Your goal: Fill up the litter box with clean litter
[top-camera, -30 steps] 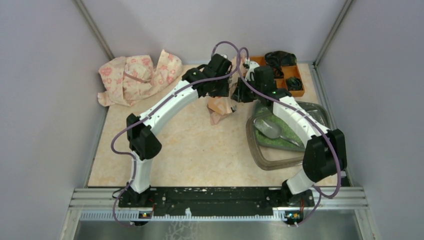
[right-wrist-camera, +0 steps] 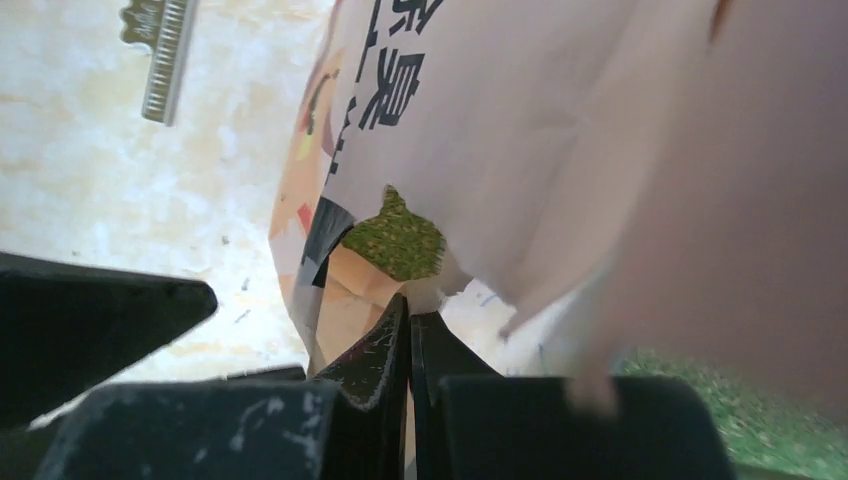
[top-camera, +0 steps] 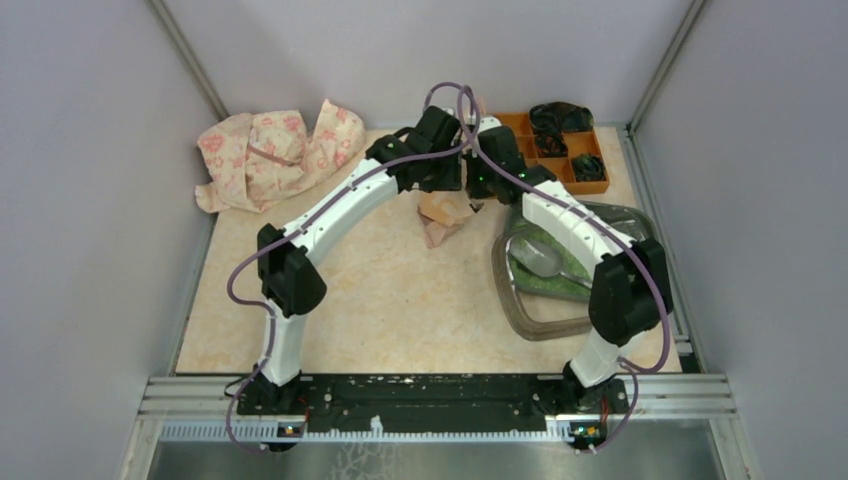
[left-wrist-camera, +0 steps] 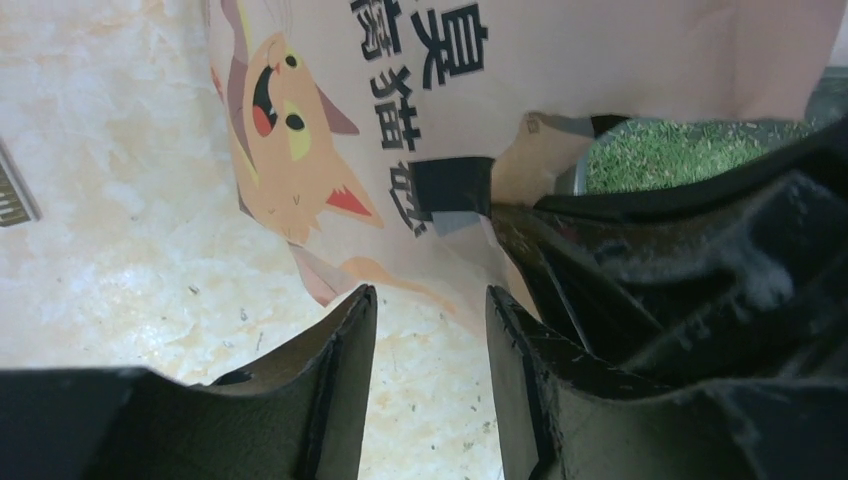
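A paper litter bag [top-camera: 443, 217] with a cartoon cat print stands upright at mid-back, both grippers at it. In the left wrist view my left gripper is part open beside the printed bag [left-wrist-camera: 420, 90], fingers apart, nothing seen between them. In the right wrist view my right gripper is shut at the bag [right-wrist-camera: 480, 130], its tips at the edge of a torn hole showing green pellets; whether paper is pinched is unclear. The litter box [top-camera: 516, 316] with green litter and a grey scoop [top-camera: 537, 257] lies at the right.
A pink floral cloth [top-camera: 270, 160] lies at back left. An orange divided organizer [top-camera: 590, 175] with dark bundles is at back right. The front left and middle of the table are clear. A metal comb [right-wrist-camera: 165, 70] lies beyond the bag.
My right arm has moved left, closer to the bag and my left gripper. The left arm has shifted very slightly.
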